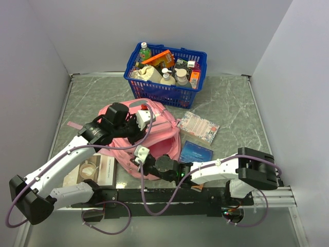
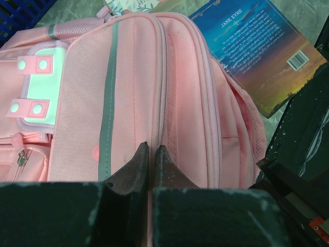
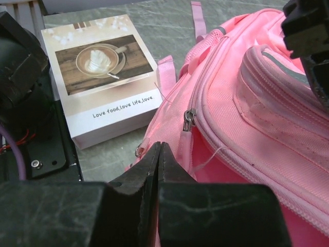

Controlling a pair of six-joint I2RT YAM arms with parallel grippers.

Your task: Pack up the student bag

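Observation:
A pink backpack (image 1: 163,126) lies in the middle with its main opening toward the near side. My left gripper is shut on the bag's upper fabric along a piped seam. At the bag's near edge my right gripper is shut, its tips beside a zipper pull (image 3: 187,121); whether anything thin is between them does not show. A blue Jane Eyre book (image 2: 247,46) and a patterned book (image 1: 198,126) lie right of the bag. A coffee-picture box (image 3: 103,118) lies at the near left.
A blue basket (image 1: 172,92) full of bottles and packets stands at the back. Grey walls close in the table (image 1: 231,98) at back and sides. Bare surface shows at far left and far right.

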